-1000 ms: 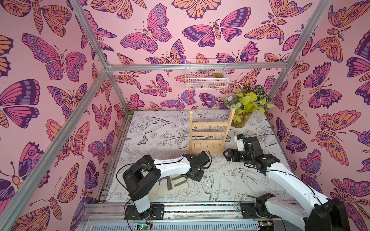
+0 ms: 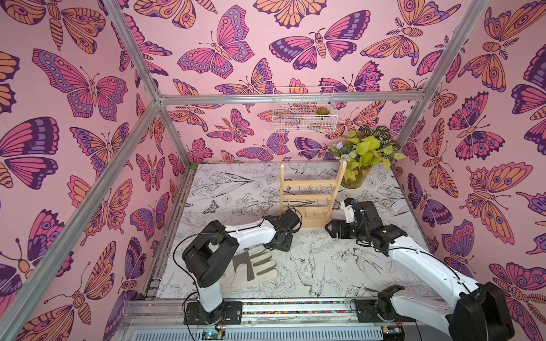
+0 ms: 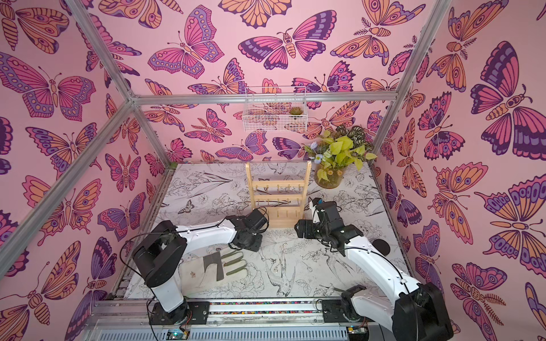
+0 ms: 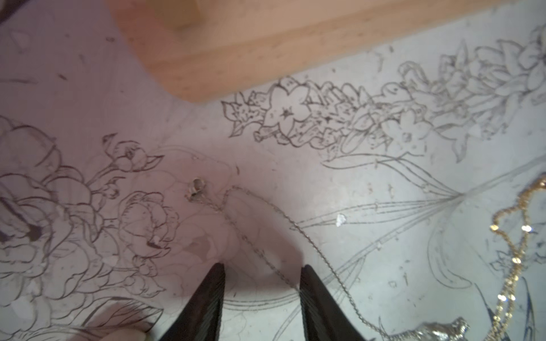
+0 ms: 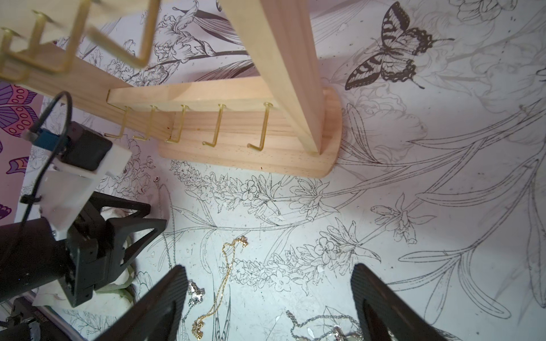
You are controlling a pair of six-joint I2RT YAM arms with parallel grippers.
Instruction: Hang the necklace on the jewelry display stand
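A thin silver necklace (image 4: pixel 245 239) lies in a long narrow loop on the table in the left wrist view, its pendant (image 4: pixel 438 330) at the bottom right. Over that chain hangs my left gripper, open, with apparently nothing held. The wooden jewelry display stand (image 5: pixel 250 160) has rows of brass hooks; those seen in the right wrist view are bare. In front of the stand, at its right, my right gripper is open above the table and empty. A gold necklace (image 5: pixel 224 279) and another silver necklace (image 5: pixel 324 319) also lie flat on the table.
A work glove (image 3: pixel 196 272) lies at the front left, under the left arm. Behind the stand at the right stands a potted plant (image 2: pixel 364 152). A wire basket (image 2: pixel 304 122) hangs at the back. Table space left of the stand is clear.
My left gripper has moved back toward the stand and slightly left. The right arm has shifted very slightly left. The stand has stayed in place.
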